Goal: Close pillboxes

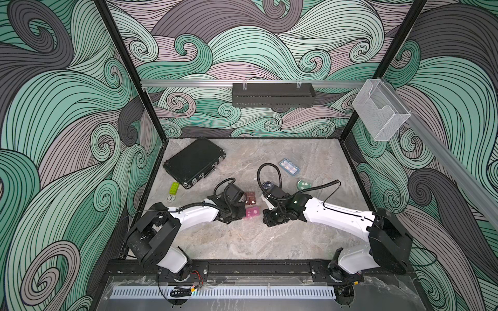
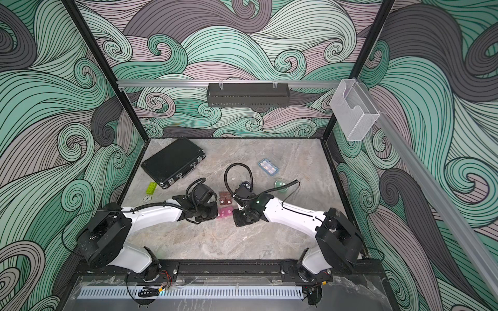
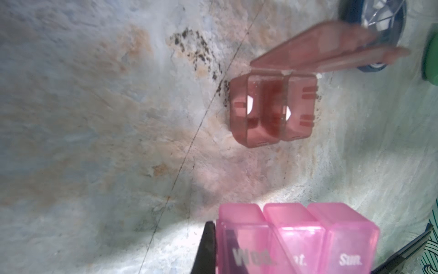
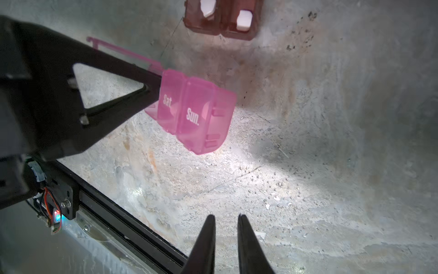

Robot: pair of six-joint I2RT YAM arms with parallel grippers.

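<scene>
The pink pillbox (image 4: 205, 114) is at my left gripper (image 1: 239, 212); its Sat and Sun lids are down, and a raised lid shows in the right wrist view. The left gripper is shut against the box; whether it grips it is unclear. Just behind lies the brown pillbox (image 3: 260, 109), its lids standing open, white pills inside. My right gripper is apart from both boxes, to the right, narrowly open over bare table with nothing between its fingers.
A dark blue round box (image 3: 397, 22), green round box (image 1: 304, 184) and light blue box (image 1: 289, 166) lie behind. A black case (image 1: 194, 161) and yellow-green box (image 1: 173, 188) are at the left. The front table is clear.
</scene>
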